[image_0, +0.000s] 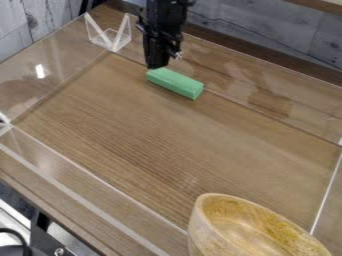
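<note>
A green block (175, 83) lies on the wooden floor of the workspace, upper middle. My dark gripper (167, 45) hangs just above and behind it, near the back edge, apart from the block. Its fingers are small and dark, and I cannot tell whether they are open or shut.
A large yellow bowl (254, 225) sits at the lower right. Clear plastic pieces stand at the upper left and along the left side. The middle and right of the wooden surface are otherwise bare.
</note>
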